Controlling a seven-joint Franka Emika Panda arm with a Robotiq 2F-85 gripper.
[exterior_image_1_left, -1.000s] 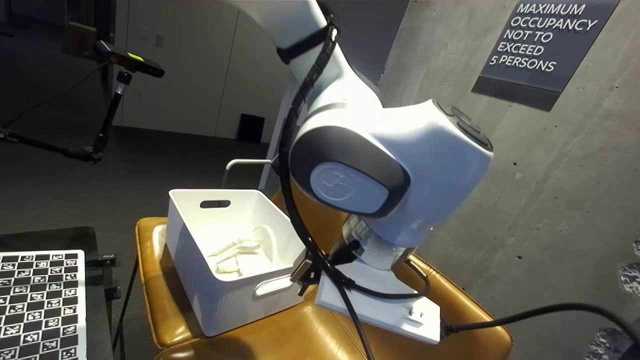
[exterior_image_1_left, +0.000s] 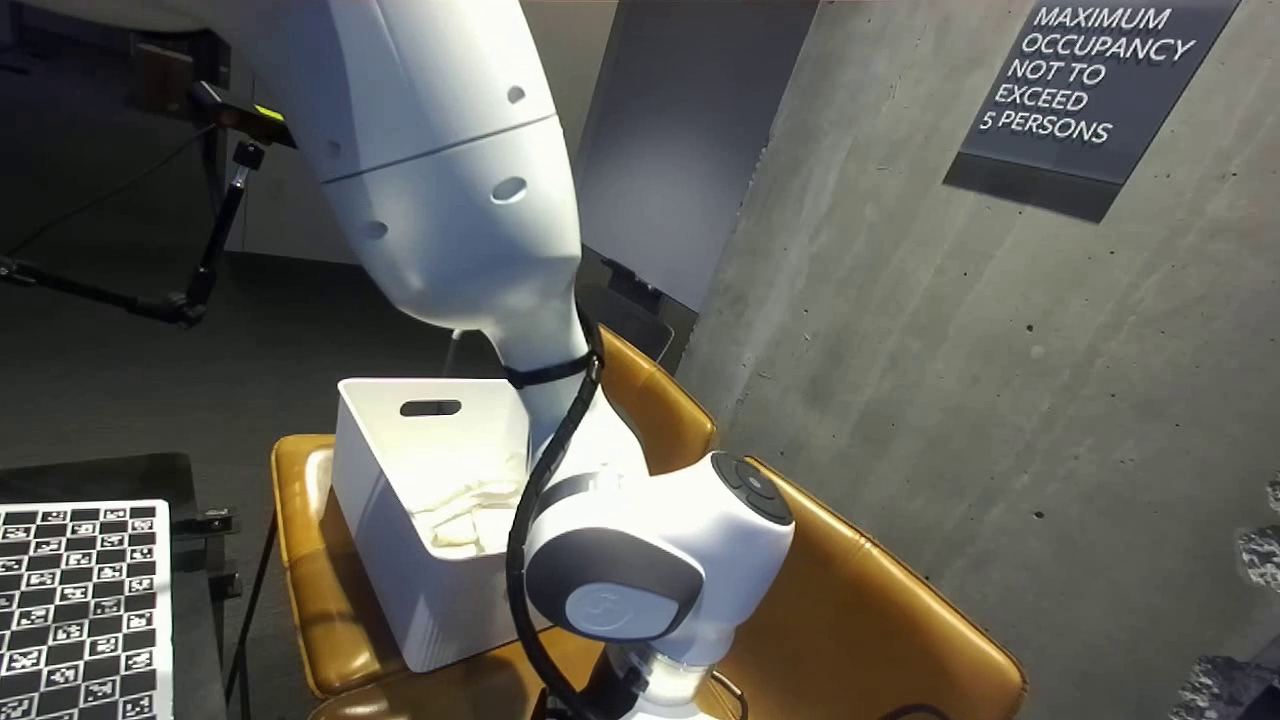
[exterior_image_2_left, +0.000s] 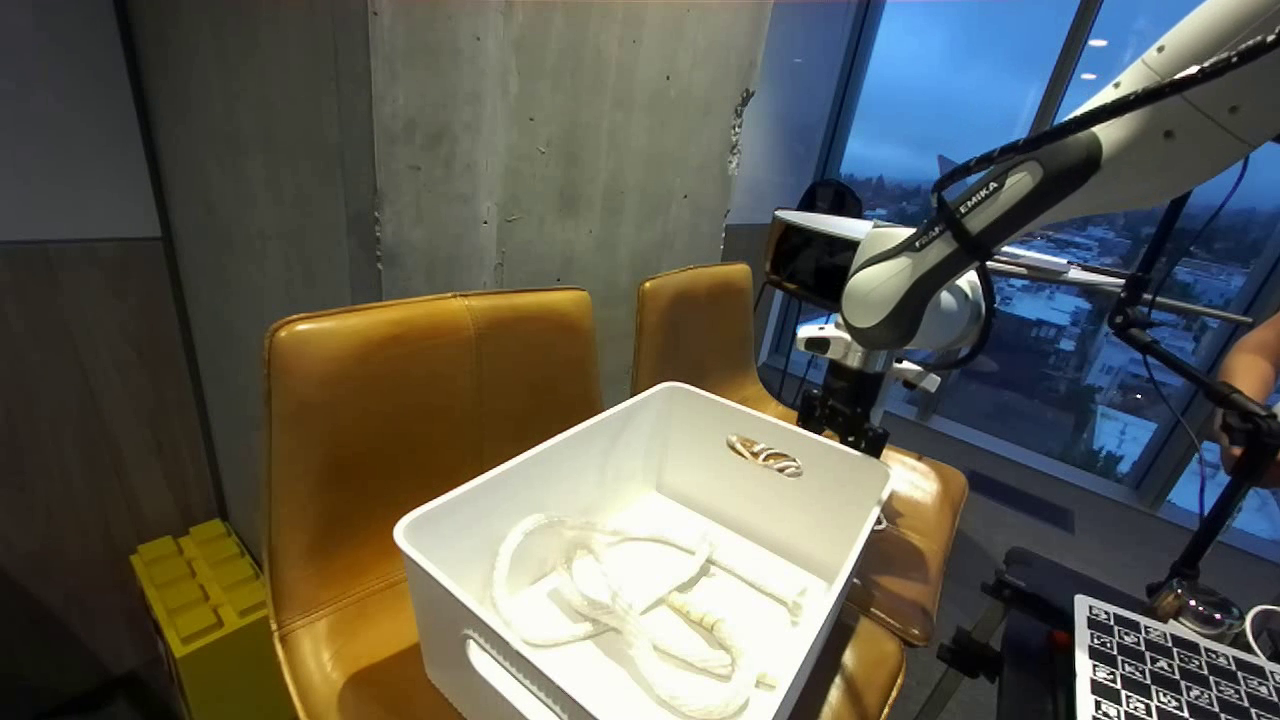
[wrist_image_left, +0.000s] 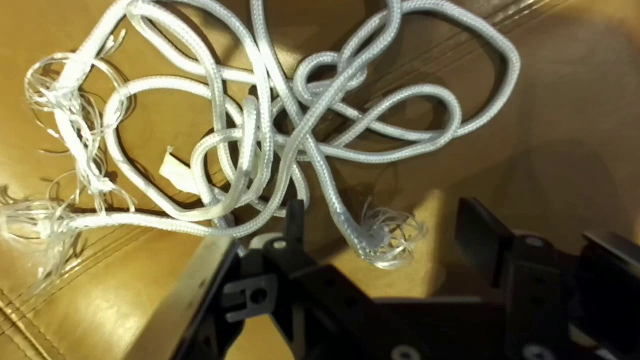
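Observation:
In the wrist view a tangled white rope (wrist_image_left: 264, 144) with frayed ends lies loose on the tan leather seat (wrist_image_left: 558, 120). My gripper is open above the seat, nothing held between its fingers. One frayed rope end (wrist_image_left: 384, 240) shows in the space between the fingertips in that view; whether it is level with them I cannot tell. A white bin (exterior_image_2_left: 564, 450) stands on a chair, with more white rope (exterior_image_2_left: 654, 612) coiled inside it. In exterior view 2 the gripper (exterior_image_2_left: 846, 434) is low behind the bin's far wall, its fingertips partly hidden.
Tan chair backs (exterior_image_2_left: 438, 420) rise beside the bin, close to a concrete wall (exterior_image_1_left: 1020, 420). A checkered board (exterior_image_1_left: 84, 612) lies on a dark stand beside the chairs. A yellow block-shaped box (exterior_image_2_left: 210, 600) is on the other side.
My arm has come down and toward the bin's near side in exterior view 1. The wrist and forearm now cover part of the bin, and the gripper is lower.

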